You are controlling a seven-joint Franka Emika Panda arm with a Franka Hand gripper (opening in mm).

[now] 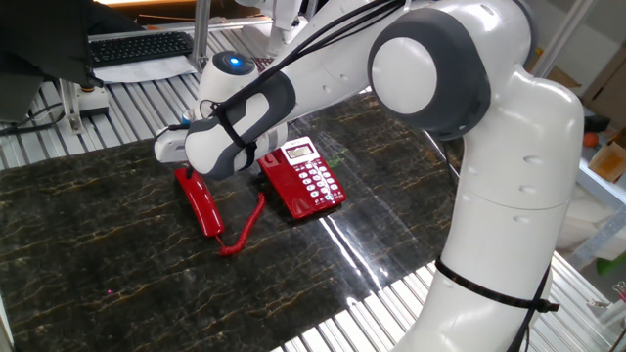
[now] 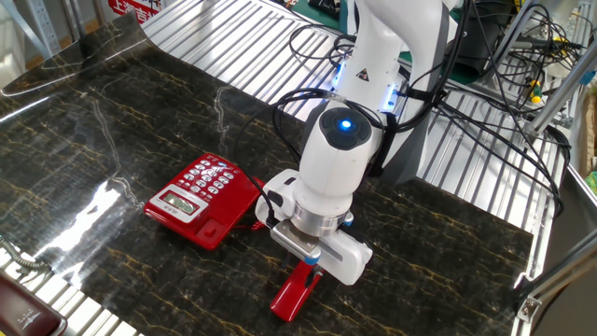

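A red telephone base [image 1: 301, 179] with white keys and a small display rests on the dark marble-patterned sheet. Off its cradle, the red handset [image 1: 201, 203] lies beside it, joined by a coiled red cord [image 1: 245, 231]. My gripper [image 2: 315, 271] is over one end of the handset [image 2: 295, 292], pointing down. The hand covers that end, so I cannot make out whether the fingers touch or enclose it. In exterior view 1 the arm's wrist hides the fingers. The phone base [image 2: 205, 201] stands clear of the gripper in exterior view 2.
A black keyboard [image 1: 140, 47] lies on the ribbed metal table beyond the sheet. Black cables [image 2: 298, 105] hang around the arm. A dark red object [image 2: 26, 308] sits at the lower left corner. Much of the dark sheet [image 2: 65, 140] is bare.
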